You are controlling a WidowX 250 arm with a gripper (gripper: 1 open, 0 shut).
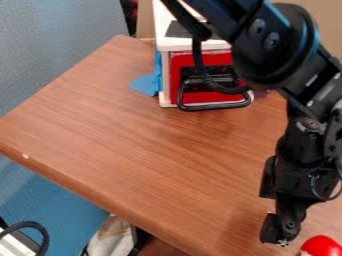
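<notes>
The black robot arm reaches down from the top right to my gripper (pixel 283 222), which hangs low over the right front of the wooden table. Its fingers point down, seen side-on, so I cannot tell whether they are open or shut. Just right of it, at the bottom edge of the view, is a red round object (pixel 321 247), partly cut off.
A red and white box-like appliance (pixel 181 61) with a black handle stands at the back, with a blue cloth (pixel 146 82) beside it on the left. The table's middle and left are clear. Past its left edge lie a blue-grey surface and some clutter at bottom left.
</notes>
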